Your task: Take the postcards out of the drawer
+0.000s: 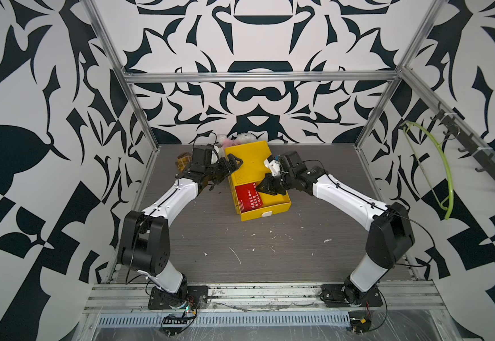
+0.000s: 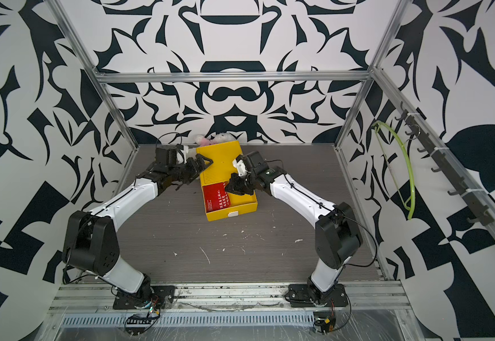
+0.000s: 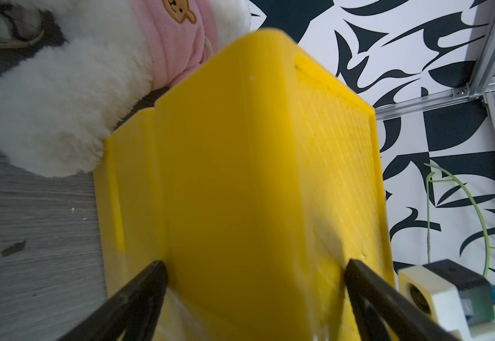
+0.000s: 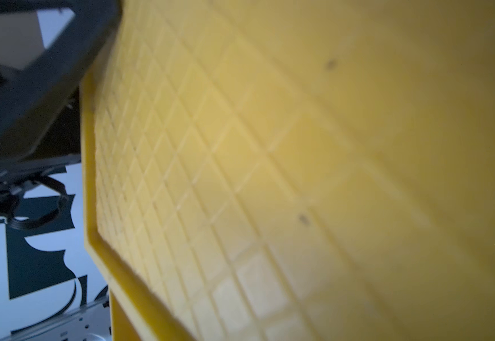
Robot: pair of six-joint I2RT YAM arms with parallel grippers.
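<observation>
The yellow drawer (image 1: 274, 212) stands pulled out at the front of its yellow case (image 1: 251, 156). Red postcards (image 1: 249, 197) with white print lie in its left part. My right gripper (image 1: 261, 188) is shut over the drawer, by the postcards' upper right corner; nothing shows between its fingers. Whether it touches them cannot be seen. At the upper left side of the case, my left gripper (image 1: 237, 161) is open; in the left wrist view, its fingers (image 3: 145, 289) stand either side of a corner of the yellow case. In the right wrist view, ribbed yellow plastic fills most of the picture.
A white plush toy (image 3: 71, 96) in pink clothing sits behind the case. Left of my left arm is a brown object (image 1: 183, 161). The dark table (image 1: 292, 250) in front of the drawer is clear apart from small scraps.
</observation>
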